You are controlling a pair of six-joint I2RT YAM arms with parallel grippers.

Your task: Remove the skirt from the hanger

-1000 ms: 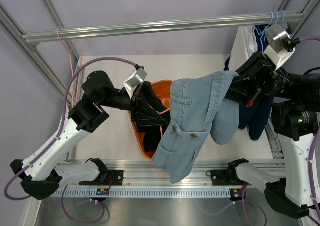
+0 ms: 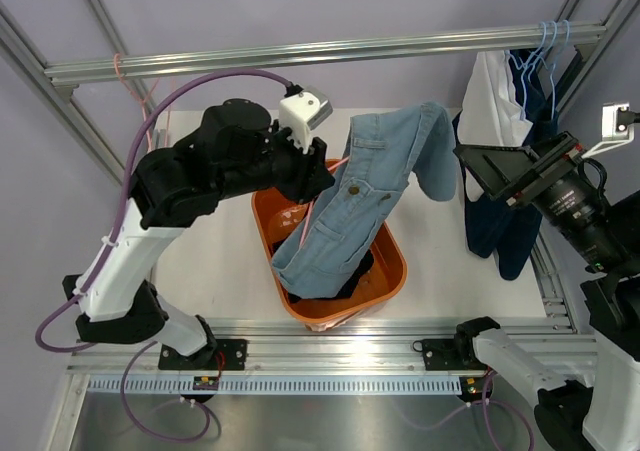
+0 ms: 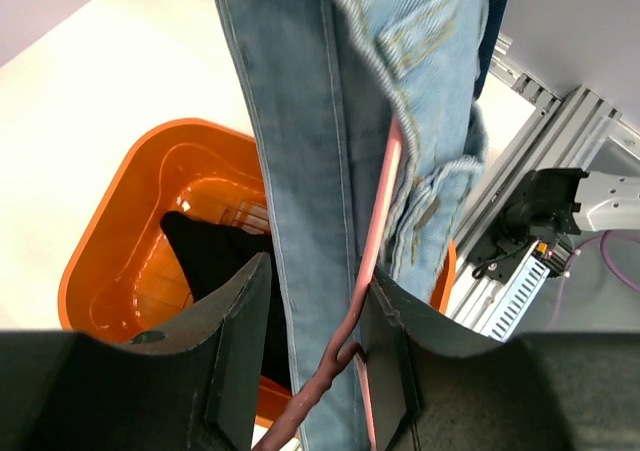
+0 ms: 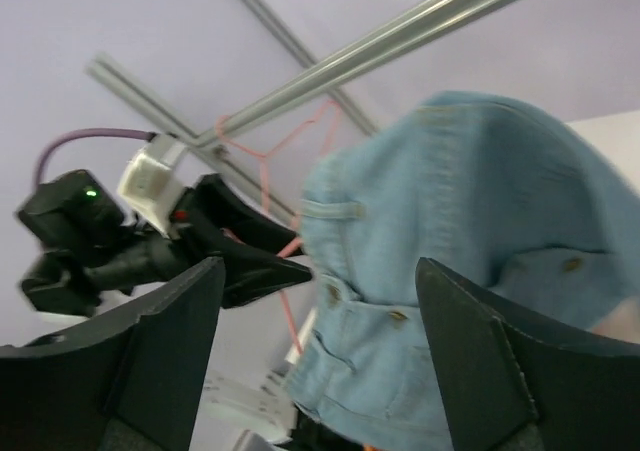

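Observation:
The light denim skirt [image 2: 355, 211] hangs over the orange bin, still around a pink hanger [image 3: 384, 201]. My left gripper [image 2: 315, 176] is shut on the pink hanger, seen close in the left wrist view with the denim draped along it. My right gripper [image 2: 485, 161] is part open at the right of the skirt, apart from it, with nothing visible between its fingers; in the right wrist view the skirt [image 4: 430, 211] is blurred in front of it.
The orange bin [image 2: 393, 271] holds dark cloth. A steel rail [image 2: 320, 49] carries pink hangers at left and blue hangers with white and navy garments [image 2: 500, 101] at right.
My left gripper has moved toward the back with the hanger. The right gripper has let go of the skirt and moved right; the skirt has swung left and narrowed.

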